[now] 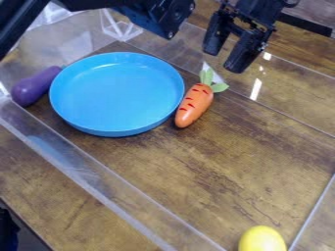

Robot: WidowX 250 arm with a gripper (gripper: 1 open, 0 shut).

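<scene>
My gripper (229,44) hangs at the top right, dark and open, its two fingers apart with nothing seen between them, above and behind an orange toy carrot (195,102) with green leaves. The carrot lies just right of a blue plate (117,93). A purple eggplant (34,85) lies left of the plate. A yellow oval object (262,240) sits at the bottom right.
Clear low walls or strips border the wooden surface (197,176). A dark part of the arm or its cabling crosses the top left. The middle and lower right of the surface is otherwise free.
</scene>
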